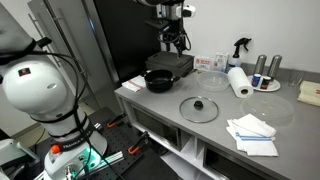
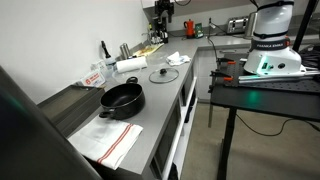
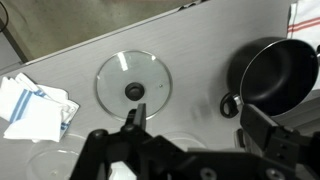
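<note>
My gripper (image 1: 180,45) hangs high above the counter, over the far side near the pot. Its two fingers stand wide apart at the bottom of the wrist view, with nothing held between them. A black pot (image 1: 159,81) rests on the counter, uncovered and empty in the wrist view, where it lies to the right. The glass lid (image 3: 134,84), with a dark round knob at its centre, lies flat on the counter, apart from the pot. In the exterior view the lid (image 1: 199,108) is to the right of the pot.
Folded white towels (image 1: 252,134) lie right of the lid, and another cloth (image 2: 114,142) lies beyond the pot. At the back stand a paper towel roll (image 1: 239,81), a spray bottle (image 1: 240,48) and a clear bowl (image 1: 212,83). The counter between pot and lid is bare.
</note>
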